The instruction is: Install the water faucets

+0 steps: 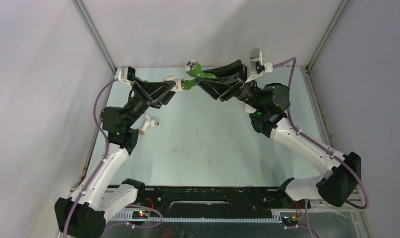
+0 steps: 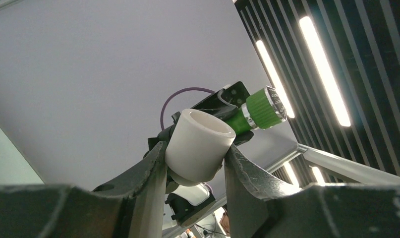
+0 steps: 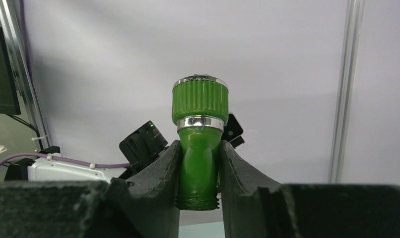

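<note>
My left gripper is shut on a white pipe fitting (image 2: 201, 144), held up over the table. In the top view that white fitting (image 1: 178, 83) points its open end toward the right arm. My right gripper is shut on the green faucet (image 3: 200, 148), whose ribbed knob with a chrome rim stands above the fingers. From above, the narrow end of the green faucet (image 1: 189, 85) lines up with the white fitting's mouth and appears to meet it; whether it is inside cannot be told.
A second white fitting with a brass end (image 1: 148, 123) lies on the table at left. Another white fitting (image 1: 250, 108) is mostly hidden behind the right arm. The middle of the pale table (image 1: 202, 144) is bare.
</note>
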